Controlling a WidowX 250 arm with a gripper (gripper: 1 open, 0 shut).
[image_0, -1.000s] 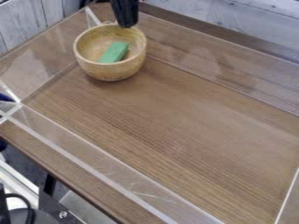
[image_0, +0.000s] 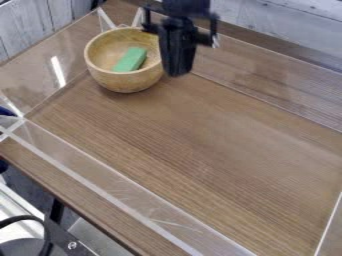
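Observation:
My dark gripper (image_0: 178, 50) hangs at the top centre of the camera view, blurred, just to the right of a wooden bowl (image_0: 115, 82). Its fingers look close together, with nothing seen between them. A green block (image_0: 130, 59) lies inside the bowl, apart from the gripper.
The wooden table (image_0: 187, 170) is bare across the middle, front and right. Dark cables (image_0: 38, 232) are at the lower left edge, and a pale object behind the bowl is too small to identify.
My gripper has moved down and to the right from above the bowl's back. The bowl and green block look unmoved.

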